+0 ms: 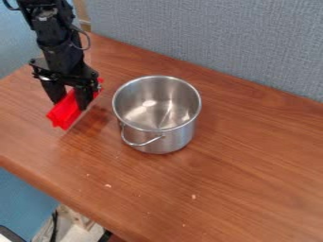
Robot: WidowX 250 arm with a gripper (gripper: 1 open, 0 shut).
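Observation:
A black robot gripper (78, 93) reaches down at the upper left of the camera view, shut on a red object (66, 112) that is partly hidden behind its fingers. To the right of them stands an empty steel pot (159, 137) with a wire handle on its near side.
The wooden table (240, 170) has wide clear room right of the pot and in front of it. A grey padded wall (228, 38) runs along the back. The table's edge is at the lower left.

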